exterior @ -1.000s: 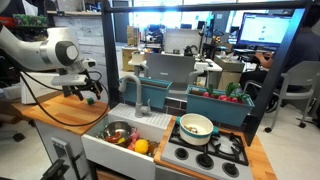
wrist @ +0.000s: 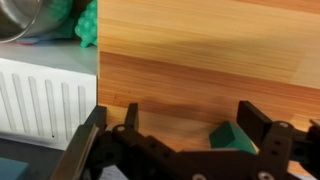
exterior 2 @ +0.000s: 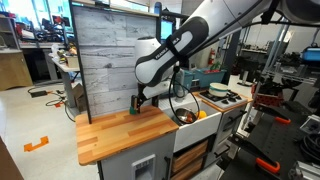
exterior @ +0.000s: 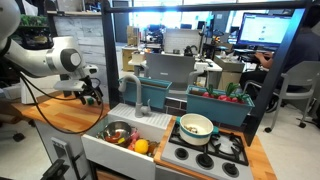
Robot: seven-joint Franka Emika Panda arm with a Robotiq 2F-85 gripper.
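Observation:
My gripper hangs low over the wooden counter left of the sink. In the wrist view its two dark fingers stand wide apart, and bare wood shows between most of them. A small green object lies on the wood beside the right finger, which covers part of it. Exterior view 2 shows the same green object near the back wall, close to my gripper. From exterior view 1 the gripper is small, and its fingers are hard to make out.
Right of the counter, the white sink holds a metal bowl, a teal bumpy item and several colourful pieces. A faucet rises behind it. Farther right, a pot stands on the stove. Wood around the green object is mostly clear.
The arm has come down a little toward the counter near the green object. The sink and stove items look unmoved.

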